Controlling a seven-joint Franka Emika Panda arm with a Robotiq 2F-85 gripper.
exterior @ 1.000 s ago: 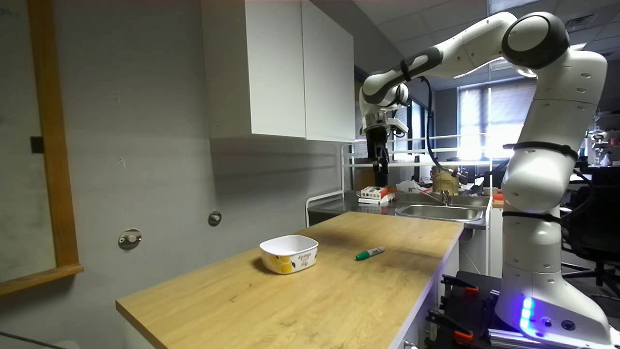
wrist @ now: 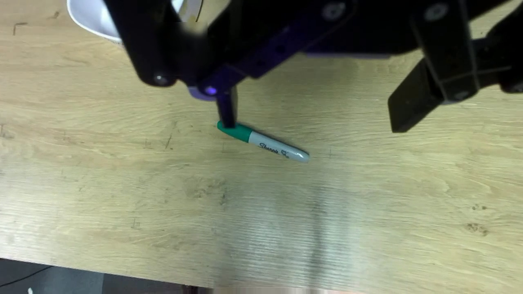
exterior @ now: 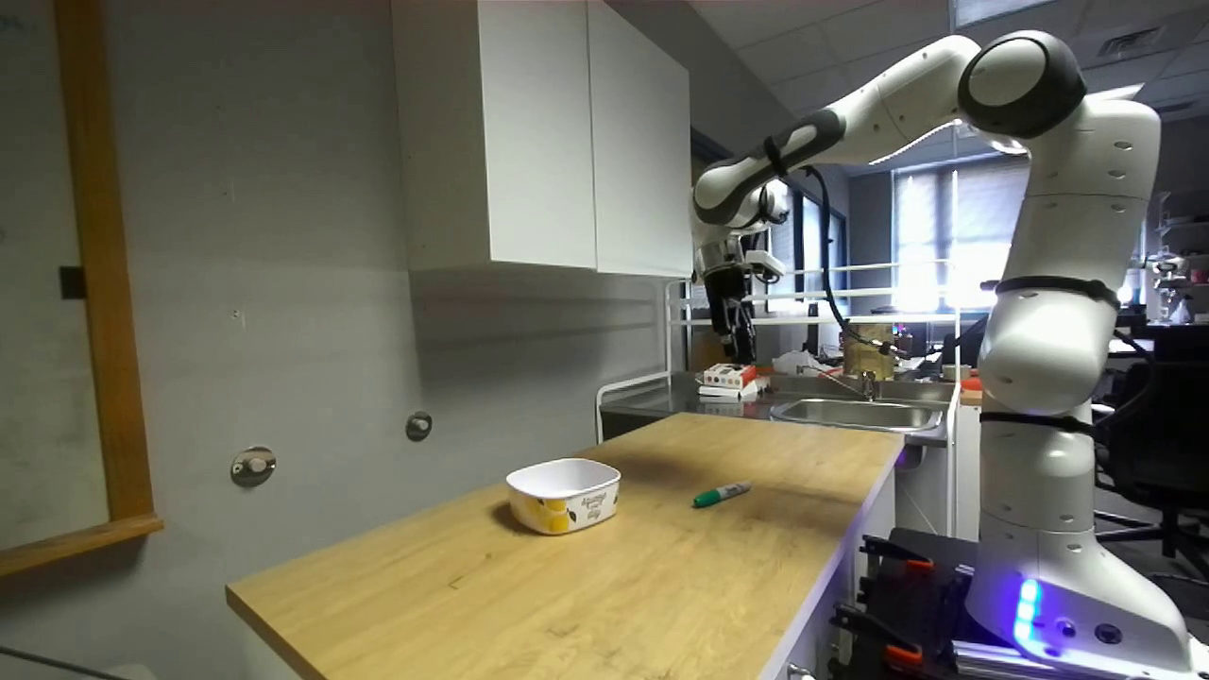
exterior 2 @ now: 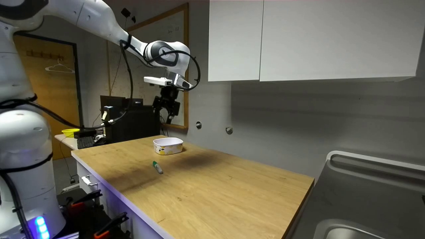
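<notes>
A green-capped marker with a grey barrel (wrist: 278, 147) lies on the wooden tabletop (exterior: 680, 589). To its left in exterior view 1 stands a white bowl with a yellow fruit pattern (exterior: 563, 499); its inside looks empty there. High over the table hangs my gripper, open, nothing between its fingers. In the wrist view the left fingertip overlaps the tip of the marker's green cap, and the bowl (wrist: 93, 17) shows only in part at the upper left, partly behind the gripper. Exterior view 2 has the marker (exterior 2: 157, 167) nearer the table's front edge than the bowl (exterior 2: 168, 146).
White wall cabinets (exterior: 538, 136) hang above the table's wall side. A metal sink (exterior: 856, 413) and some small boxes (exterior: 727, 378) lie beyond its far end. Most of the tabletop is bare.
The arm has shifted left in exterior view 1, and the gripper has tilted slightly. Bowl and marker are where they were.
</notes>
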